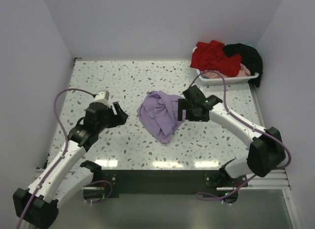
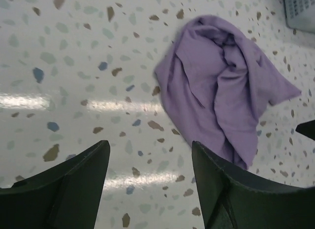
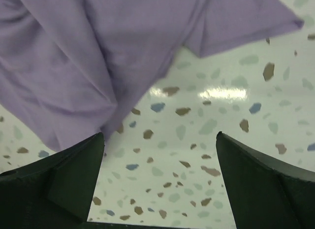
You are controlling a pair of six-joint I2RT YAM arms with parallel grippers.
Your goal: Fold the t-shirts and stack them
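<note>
A crumpled purple t-shirt (image 1: 160, 115) lies on the middle of the speckled table (image 1: 98, 74). My right gripper (image 1: 181, 110) stands open just to the right of it, with nothing between its fingers; in the right wrist view the shirt fills the upper left. My left gripper (image 1: 120, 112) is part open and empty, left of the shirt and apart from it, as the left wrist view also shows.
A white basket (image 1: 226, 80) holding red, black and pink clothes (image 1: 216, 56) sits at the back right. The left and front parts of the table are clear; walls border the back and sides.
</note>
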